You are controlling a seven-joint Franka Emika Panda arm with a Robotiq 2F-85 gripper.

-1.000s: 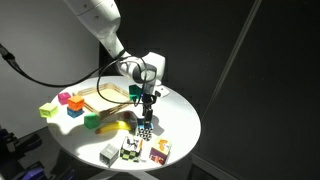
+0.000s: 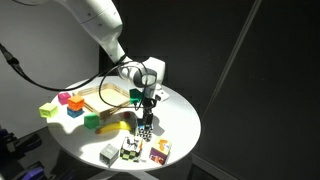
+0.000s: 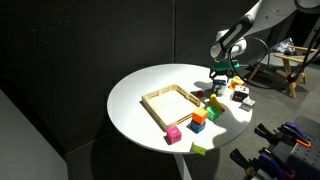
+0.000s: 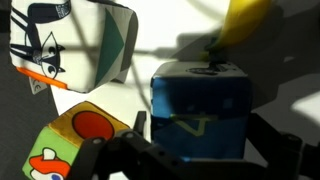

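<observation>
A dark blue block [image 4: 198, 118] with a pale pattern on its top lies between the spread fingers of my gripper in the wrist view. The fingers are open, with one finger [image 4: 118, 155] to the left of the block and the other to its right; whether either touches it I cannot tell. From the first exterior view, the same block [image 2: 145, 130] shows just below the gripper [image 2: 149, 110], on the white table.
A yellow banana-like object [image 2: 114, 127] lies close by. Toward the front edge stand picture blocks, one patterned [image 2: 131, 148] and one colourful [image 2: 160, 150], plus a grey block [image 2: 109, 154]. Behind is a wooden tray [image 3: 172, 104]. The table's right side is clear.
My arm and gripper have come down slightly toward the blue block. The other objects stay where they were.
</observation>
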